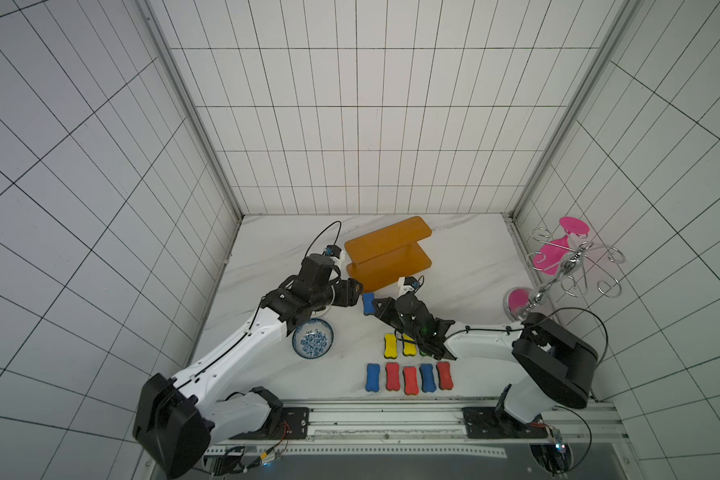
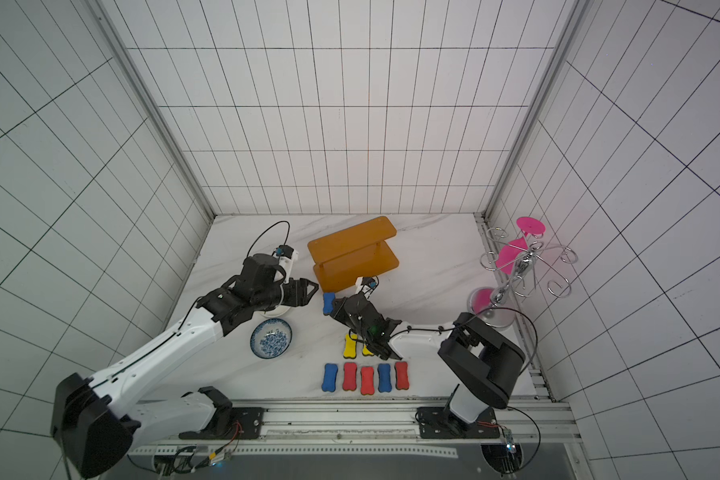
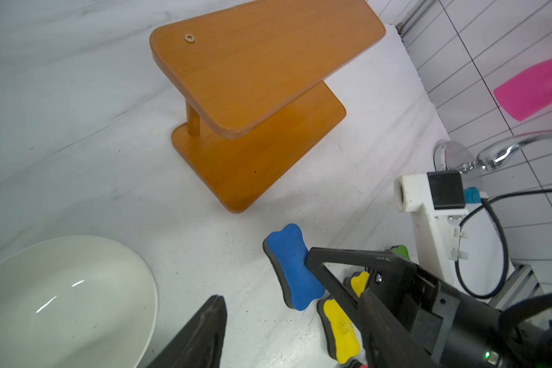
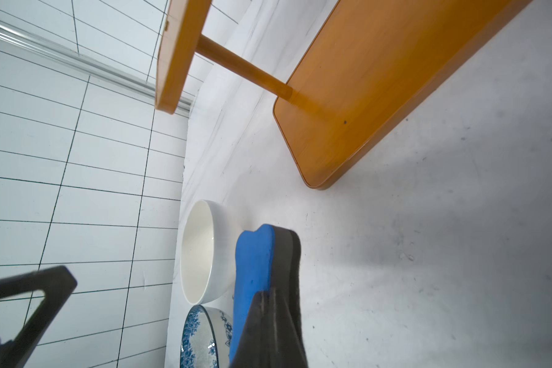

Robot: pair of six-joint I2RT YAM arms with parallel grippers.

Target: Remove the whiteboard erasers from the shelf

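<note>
A blue eraser with a dark felt side (image 4: pixel 254 260) is pinched in my right gripper, whose fingers are shut on it. In the left wrist view this eraser (image 3: pixel 295 263) hangs in front of the shelf's near corner, clear of the wood. The brown two-board shelf (image 3: pixel 263 55) shows no eraser on its visible surfaces; the part of its lower board under the upper one is hidden. My left gripper (image 1: pixel 357 293) hovers left of the eraser, its fingers (image 3: pixel 205 337) spread wide and holding nothing.
A white bowl (image 3: pixel 67 300) and a blue-patterned bowl (image 1: pixel 313 338) stand below the left arm. Yellow erasers (image 1: pixel 390 345) and a row with red erasers (image 1: pixel 410 380) lie near the front edge. A metal rack (image 1: pixel 572 268) with pink glasses stands right.
</note>
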